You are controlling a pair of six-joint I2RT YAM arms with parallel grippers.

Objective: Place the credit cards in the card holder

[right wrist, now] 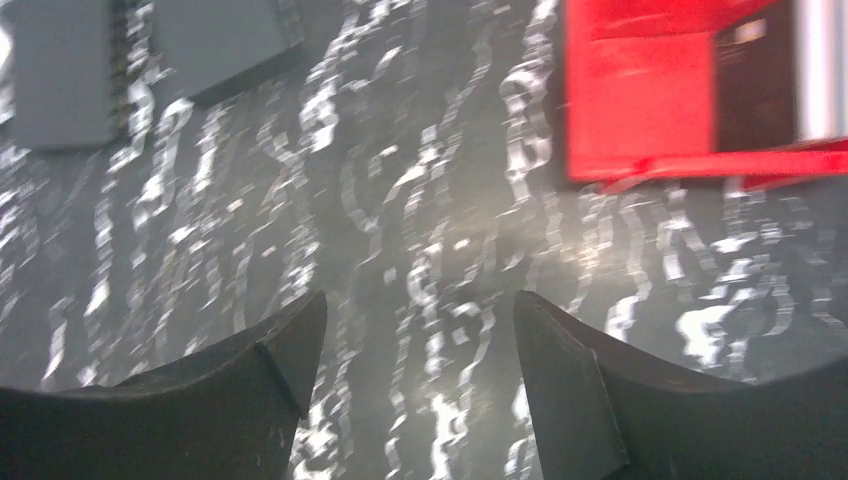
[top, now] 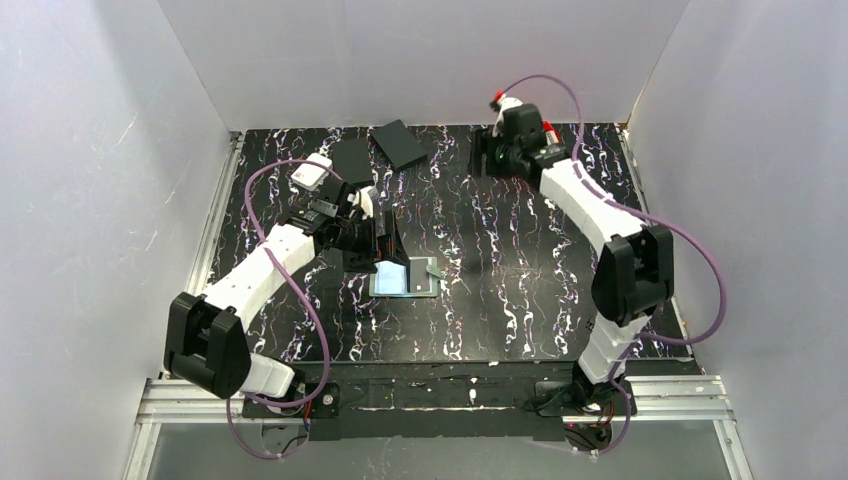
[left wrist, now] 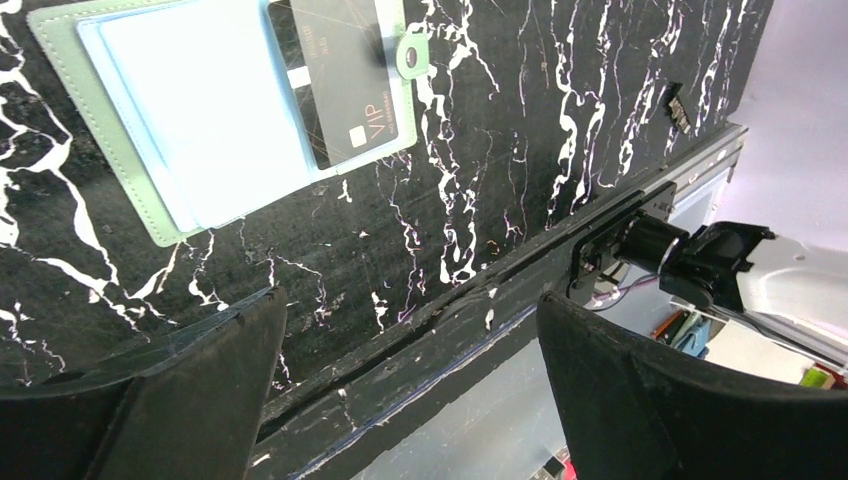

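Observation:
The pale green card holder (left wrist: 130, 170) lies flat and spread on the table, with light blue sleeves (left wrist: 210, 110). On its right side, in the left wrist view, rests a dark card (left wrist: 340, 75) marked VIP; whether it sits inside a sleeve I cannot tell. Just behind and above the holder, my left gripper (top: 376, 240) stands open and empty. My right gripper (top: 484, 158) is at the back of the table, its fingers apart over bare marble. Beside it, to the right in its wrist view, is a red basket (right wrist: 640, 165) with a dark and a white item inside.
Two dark flat blocks (top: 399, 145) and a white box (top: 312, 171) sit at the back left. The arm covers most of the basket from above. Free table lies to the right of the holder and in front of it.

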